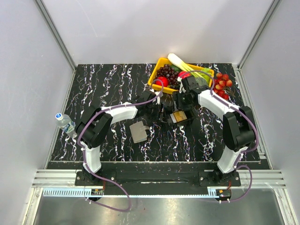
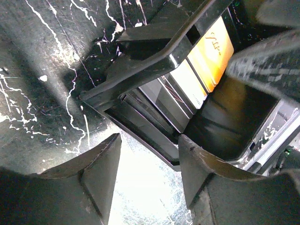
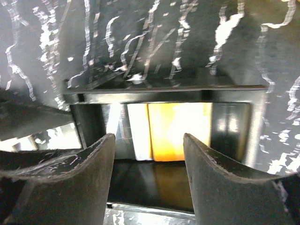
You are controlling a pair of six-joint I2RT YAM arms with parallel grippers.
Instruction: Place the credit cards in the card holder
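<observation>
The black card holder [image 1: 190, 121] rests on the dark table in front of the fruit basket. In the right wrist view, yellow cards [image 3: 176, 129] and a white-faced card [image 3: 139, 129] stand within its frame, beside a dark grey section. My right gripper is over the holder with fingers apart; no card is visibly pinched. At the holder's left end, my left gripper also has its fingers apart. The holder's corner reaches between them, close to the right-hand finger [image 2: 192, 159]; contact cannot be told. The left wrist view shows the right gripper's dark fingers [image 2: 274, 58] above the cards.
Behind the holder stands a yellow basket [image 1: 153, 75] of fruit and vegetables, with red fruit [image 1: 221, 84] beside it. A pale grey flat item [image 1: 138, 132] lies front left. A water bottle [image 1: 65, 123] stands far left. The front right table is clear.
</observation>
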